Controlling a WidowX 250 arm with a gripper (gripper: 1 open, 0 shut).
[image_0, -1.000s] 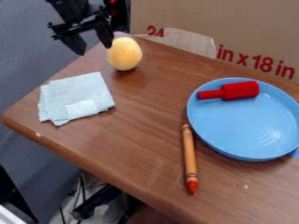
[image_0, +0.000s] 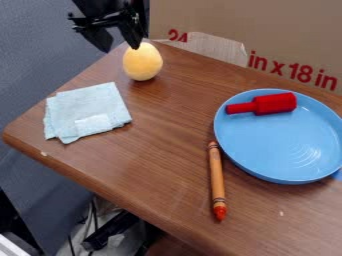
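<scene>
The black gripper (image_0: 114, 30) hangs at the top left, its fingers apart and nothing visible between them, just above and left of a pale yellow egg-shaped object (image_0: 143, 62). A folded light blue cloth (image_0: 86, 112) lies at the table's left. A blue plate (image_0: 278, 153) on the right holds a red cylinder with a handle (image_0: 271, 103). An orange crayon (image_0: 215, 180) lies left of the plate.
The wooden table (image_0: 160, 160) has clear room in its middle. A cardboard box (image_0: 254, 35) stands along the back. The table's left edge drops to a grey area below.
The gripper has shifted slightly over the last second, now a little higher and further right. The objects on the table have not moved.
</scene>
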